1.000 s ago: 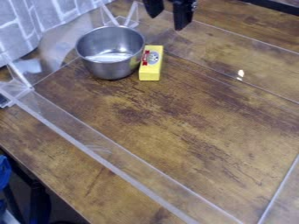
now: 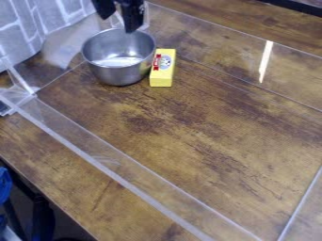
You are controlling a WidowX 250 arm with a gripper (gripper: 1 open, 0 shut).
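A steel pot point(image 2: 117, 68) stands at the upper left of the wooden table. Just right of it lies a yellow box point(image 2: 163, 70) with a red and white label. My dark gripper point(image 2: 120, 19) hangs at the top edge, above the back rim of the pot and partly cut off by the frame. It looks open, with nothing seen held in it.
Clear plastic edging runs along the left and right of the table. A pale curtain-like cloth point(image 2: 28, 28) fills the upper left. The middle and front of the table are bare.
My gripper has moved left, from above and beyond the yellow box to over the back of the pot. The pot and box are unmoved.
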